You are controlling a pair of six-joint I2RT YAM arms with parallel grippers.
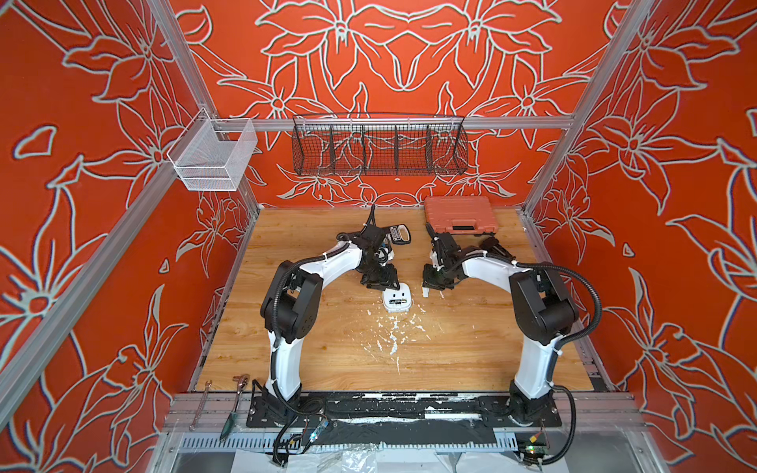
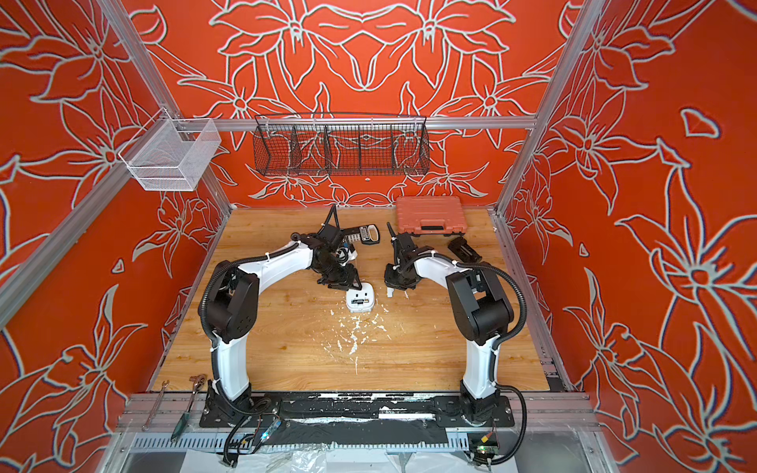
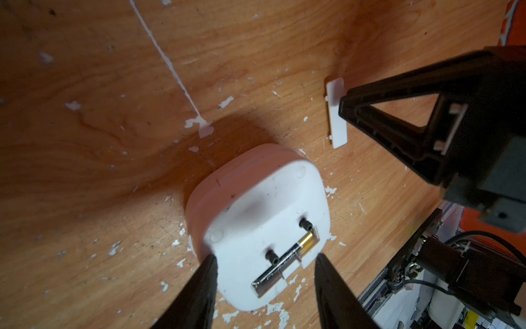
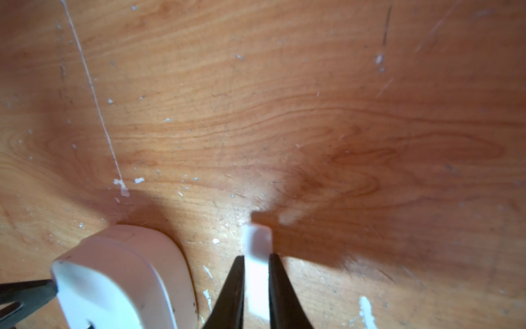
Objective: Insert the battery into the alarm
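The white alarm (image 1: 396, 290) lies on the table with its underside up and a gold-tipped battery (image 3: 304, 241) in its compartment, in the left wrist view. My left gripper hovers just over the alarm, fingers apart on either side of it in that view, nothing between them. A white rectangular cover (image 3: 337, 126) lies apart beside the alarm. My right gripper is over that cover, fingertips slightly apart at it; whether they grip it cannot be told.
An orange case (image 1: 459, 209), a dark object (image 2: 465, 249) and a small kit (image 2: 366, 233) sit at the back. White flecks mark the wooden table (image 1: 331, 354) in front. A wire basket (image 1: 379, 149) hangs on the back wall.
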